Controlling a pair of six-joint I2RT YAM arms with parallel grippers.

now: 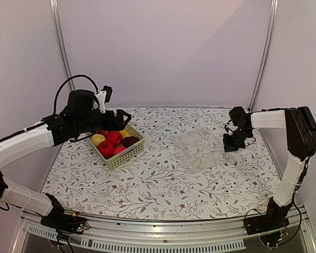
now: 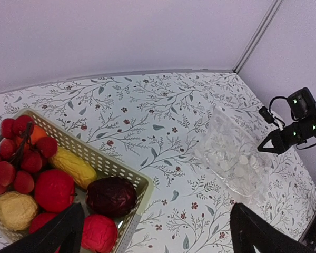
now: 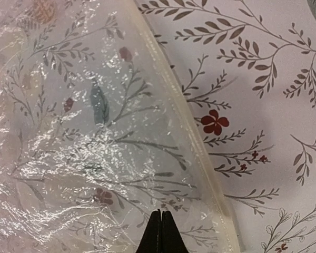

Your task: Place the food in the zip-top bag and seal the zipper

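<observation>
The clear zip-top bag lies flat on the table, right of centre; its pale zipper edge runs diagonally through the right wrist view. My right gripper is shut over the bag near that edge, fingertips together with no film between them. Food fills a basket at the left: red tomatoes, a yellow corn-like piece, a dark purple piece and a bunch of red fruit. Above the basket, my left gripper stands open, its fingers wide apart and empty.
The beige basket has perforated walls standing above the tabletop. Patterned table is bare between basket and bag, and along the front. A wall closes off the back.
</observation>
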